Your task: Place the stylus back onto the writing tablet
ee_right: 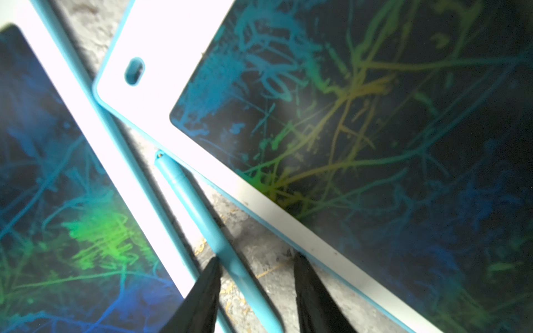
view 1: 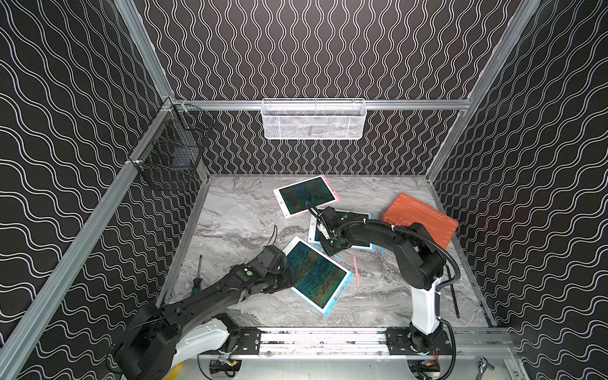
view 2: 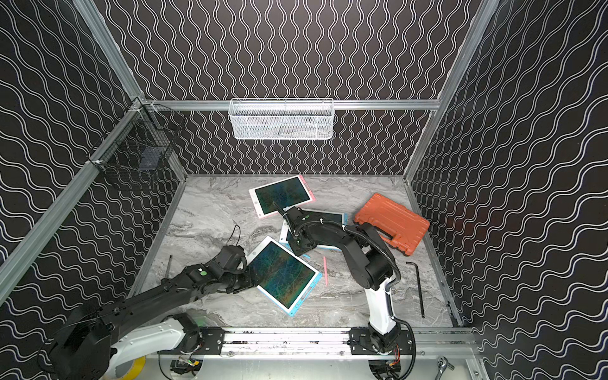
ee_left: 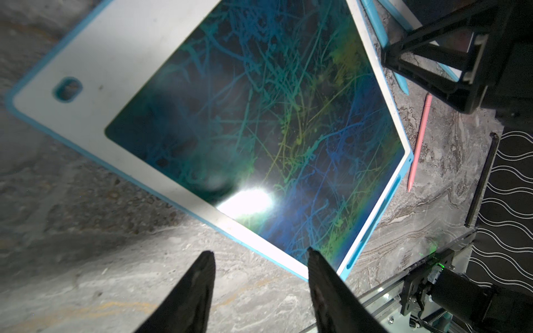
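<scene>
A light-blue stylus (ee_right: 205, 219) lies on the marble surface in the narrow gap between two blue-edged tablets. One is the front tablet (view 1: 316, 276); the other, the middle tablet (ee_right: 355, 144), is partly hidden by my right arm in the top views. My right gripper is low over this gap with its fingers apart; the stylus runs beneath and between them, close to the left finger, and I cannot tell whether it touches. My left gripper is open and empty over the front tablet's left side. A pink stylus (view 1: 356, 269) lies right of that tablet.
A pink-edged tablet (view 1: 307, 195) lies at the back. The orange case (view 1: 421, 218) is at the right, with a black hex key (view 2: 418, 290) in front of it. A screwdriver (view 1: 197, 278) lies at the left. Bare surface shows at the back left.
</scene>
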